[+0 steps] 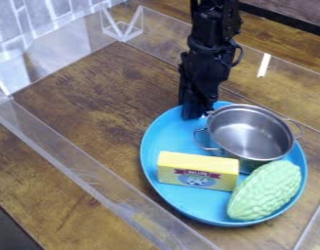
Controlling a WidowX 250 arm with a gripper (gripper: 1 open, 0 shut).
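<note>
My black gripper (202,103) hangs at the upper middle, its fingertips low behind the back left rim of a blue plate (176,195). On the plate rest a steel pot (250,133) at the back right, a yellow box with a label (198,169) at the front, and a green bitter melon (264,190) at the right front. The fingertips are dark and small, so whether they are open or shut, or hold anything, I cannot tell.
Bare wooden floor (85,107) fills the left of the tray area, with clear plastic walls along the left, back and right edges.
</note>
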